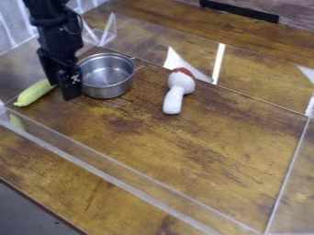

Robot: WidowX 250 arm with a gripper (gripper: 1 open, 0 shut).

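My black gripper (62,84) is at the upper left, low over the wooden board, open, between a pale yellow-green corn-like piece (33,94) and a steel pot (110,85). Its fingers partly cover the far end of the yellow piece and sit beside the pot's left side; whether they touch either is unclear. A white mushroom-shaped object (179,92) with a reddish patch lies right of the pot.
Clear plastic walls (123,173) border the wooden work area (208,156). White triangular pieces (218,60) stand at the back. The front and right of the board are clear.
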